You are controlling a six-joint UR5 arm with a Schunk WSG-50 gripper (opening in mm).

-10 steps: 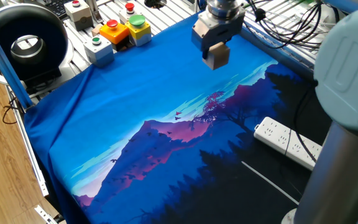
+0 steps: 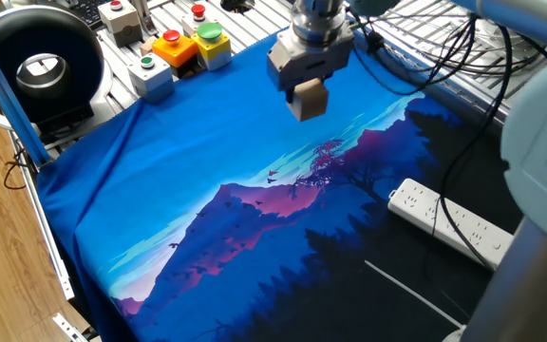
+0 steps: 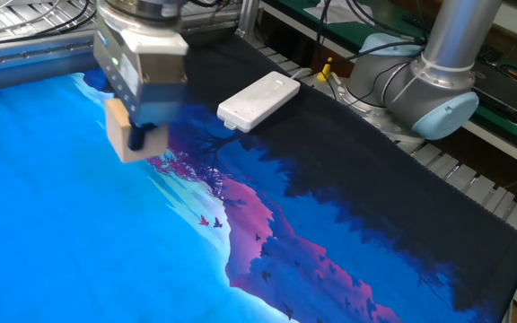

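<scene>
A light wooden block [image 2: 310, 101] is held at the lower end of the arm, with my gripper [image 2: 304, 93] shut on it. From the other side, in exterior view 2, a dark finger [image 3: 136, 137] lies against the pale block [image 3: 156, 144], and wood shows on both sides of it. Block and gripper appear to hang above the blue part of the printed cloth [image 2: 188, 133]. The far finger is hidden.
A white power strip [image 2: 449, 223] lies on the dark part of the cloth. Several push-button boxes, one with a green top [image 2: 209, 32], stand along the back edge beside a black round device [image 2: 74, 47]. Cables [image 2: 444, 57] hang at the right. The cloth's middle is clear.
In exterior view 1 my gripper has travelled left and slightly down the picture, carrying the block. The arm's large joint at the right has shifted too. Everything on the table stays put.
</scene>
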